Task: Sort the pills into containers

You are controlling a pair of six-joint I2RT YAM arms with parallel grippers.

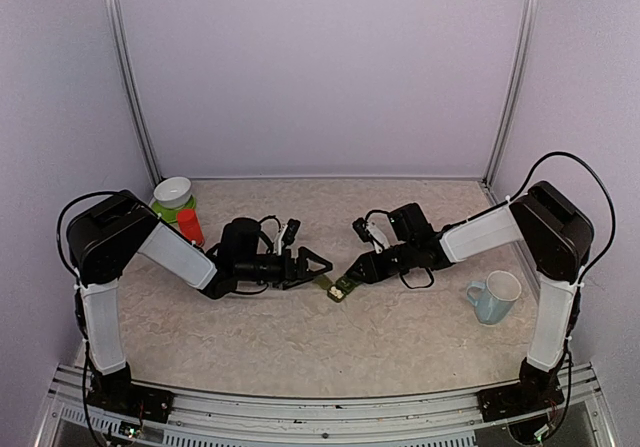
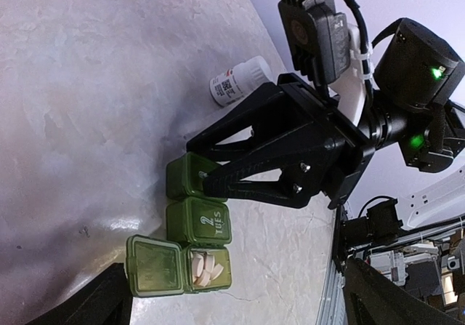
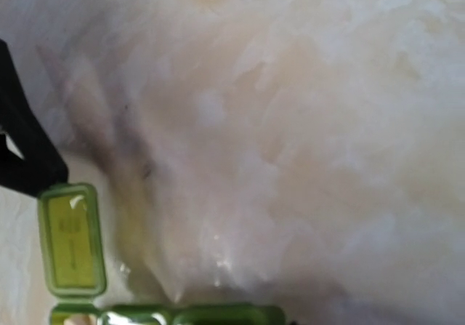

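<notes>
A green pill organizer (image 2: pixel 196 223) lies on the table between the two arms, and its near compartment holds several white pills (image 2: pixel 207 267). That compartment's lid (image 2: pixel 155 267) stands open toward the left; the TUES lid beside it is closed. My right gripper is shut on the organizer's far end. My left gripper (image 1: pixel 328 270) is open near the raised lid, its dark finger (image 3: pixel 25 150) at the lid's outer edge in the right wrist view; whether they touch is unclear. My right gripper's fingers are practically out of the right wrist view.
On the table behind the right gripper is a white pill bottle (image 2: pixel 240 81). At the right is a light-blue mug (image 1: pixel 494 298). A red cup (image 1: pixel 190 227) and a white bowl (image 1: pixel 173 191) on green dishes stand at the back left. The front of the table is clear.
</notes>
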